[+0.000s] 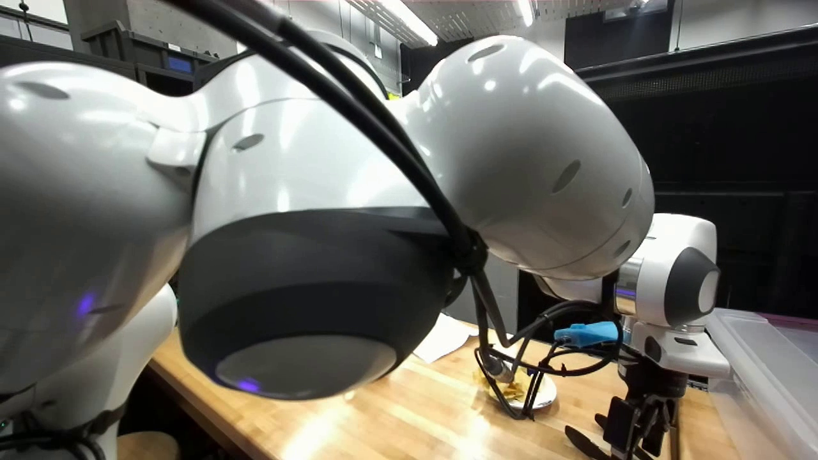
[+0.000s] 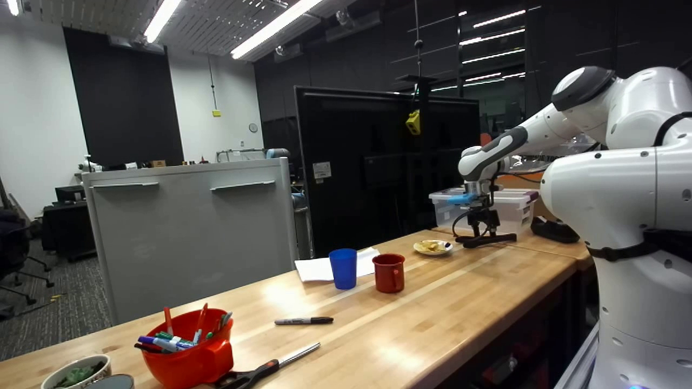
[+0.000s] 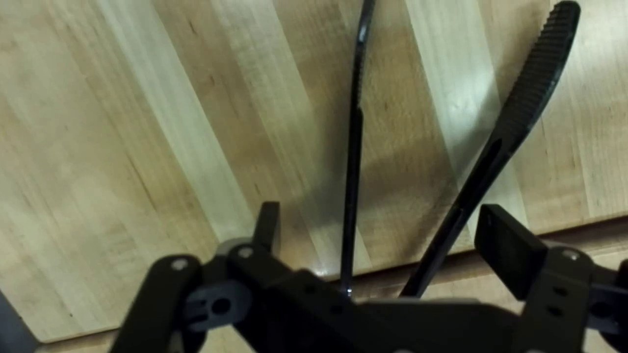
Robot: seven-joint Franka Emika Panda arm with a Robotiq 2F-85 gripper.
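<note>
Black tongs [image 3: 518,112] lie spread on the wooden table, their two arms drawing together toward the bottom of the wrist view. One arm looks thin and edge-on; the other has a ridged tip. My gripper stands open over the narrower part, with both tong arms showing between its fingers in that view. Whether the fingers touch the tongs, I cannot tell. In exterior view 1 the gripper [image 1: 639,438] is low at the right, beside a dark tong tip [image 1: 586,442]. Exterior view 2 has the gripper [image 2: 485,225] just above the tongs [image 2: 483,241] at the table's far end.
Close by is a white plate [image 2: 420,250] of yellowish food. A clear plastic bin [image 1: 767,383] stands right of the gripper. Farther off are a red mug [image 2: 389,273], a blue cup [image 2: 344,269], a marker [image 2: 303,320], scissors [image 2: 269,368] and a red pen holder [image 2: 194,360].
</note>
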